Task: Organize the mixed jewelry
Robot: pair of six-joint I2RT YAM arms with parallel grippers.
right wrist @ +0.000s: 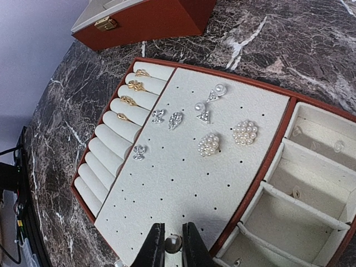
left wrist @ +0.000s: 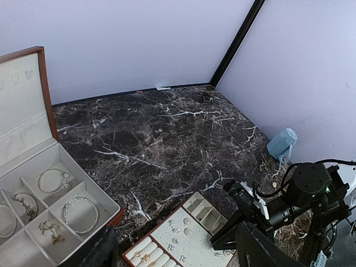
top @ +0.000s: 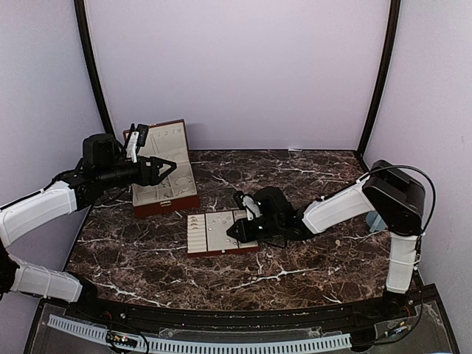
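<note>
The jewelry tray (right wrist: pixel 192 167) has ring rolls on one side, a white earring pad in the middle and small compartments on the other. Gold rings (right wrist: pixel 135 85) sit in several rolls. Silver earrings (right wrist: pixel 174 120) and pearl cluster earrings (right wrist: pixel 208 144) are on the pad. My right gripper is low over the pad's near end, shut on a pearl earring (right wrist: pixel 173 243); the pearl shows between its fingertips. My left gripper (top: pixel 169 170) hangs open and empty over the jewelry box (top: pixel 169 204). In the left wrist view, bracelets (left wrist: pixel 80 214) lie in the box's compartments.
The box's lid (left wrist: pixel 25 103) stands raised at the back left. Small clear pieces (right wrist: pixel 339 146) lie in the tray's compartments. A blue cup (left wrist: pixel 282 143) is at the right edge of the table. Behind the tray the marble surface is clear.
</note>
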